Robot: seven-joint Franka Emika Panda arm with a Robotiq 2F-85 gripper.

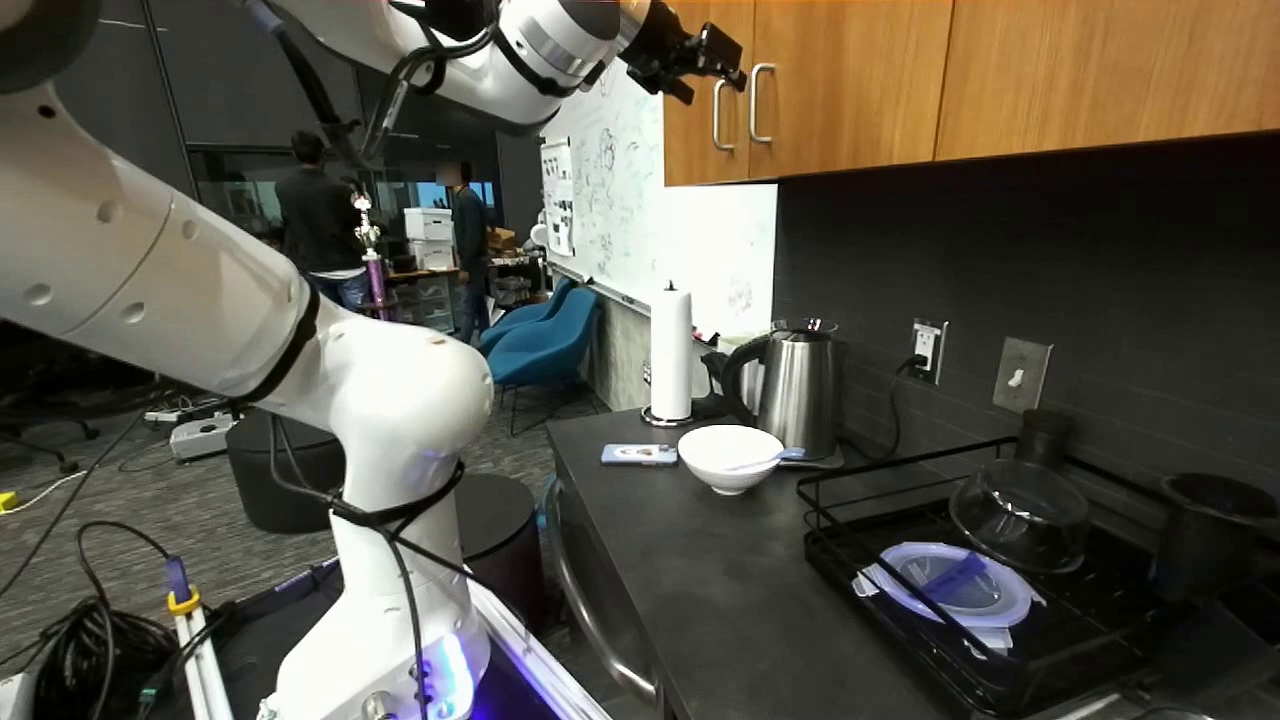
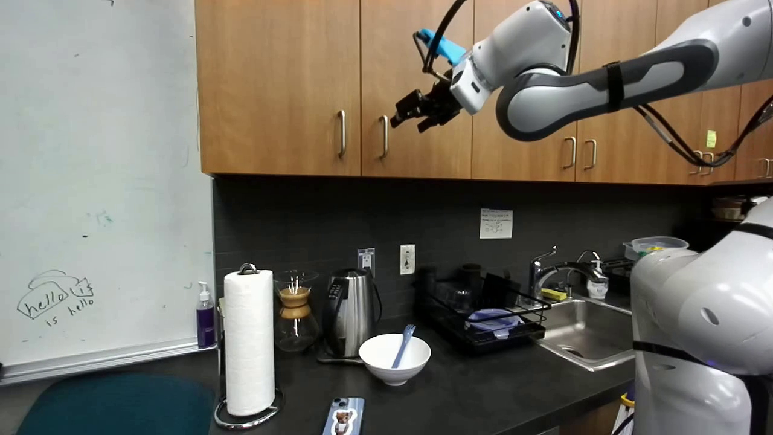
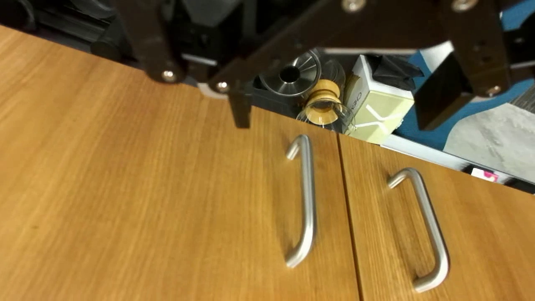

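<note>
My gripper [image 2: 409, 123] is up in front of the wooden wall cabinets, open, with nothing between its fingers. In the wrist view its two dark fingertips stand wide apart. Two metal bar handles show below them there: the nearer-to-middle handle [image 3: 309, 200] and the other handle [image 3: 432, 225], one on each side of the door seam. Both cabinet doors [image 2: 279, 80] are closed. In exterior view 2 the fingers point toward the right-hand handle [image 2: 384, 136]; whether they touch it cannot be told there, but the wrist view shows both handles free of the fingers.
On the dark counter [image 1: 744, 576] below stand a paper towel roll [image 2: 249, 341], a kettle [image 2: 351, 312], a glass coffee maker [image 2: 295, 319], a white bowl [image 2: 384, 355] with a blue utensil, and a phone [image 2: 343, 417]. A dish rack [image 1: 1020, 648] sits farther along.
</note>
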